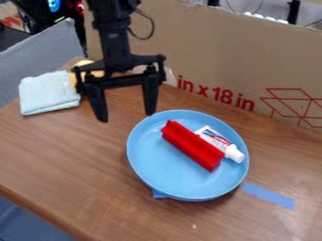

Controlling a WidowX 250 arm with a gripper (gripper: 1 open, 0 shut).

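Observation:
The black gripper [126,105] hangs open above the wooden table, left of a light blue plate [161,169], with nothing between its fingers. On the plate lie a red elongated block [190,147] and a white tube [228,145] with red markings, side by side. Behind the gripper, a yellow round object [85,67] is mostly hidden by the arm. A folded pale cloth [48,94] lies at the left.
A large cardboard box [239,56] stands along the back. Blue tape [266,195] is on the table beside the plate. The front left of the table [75,165] is clear.

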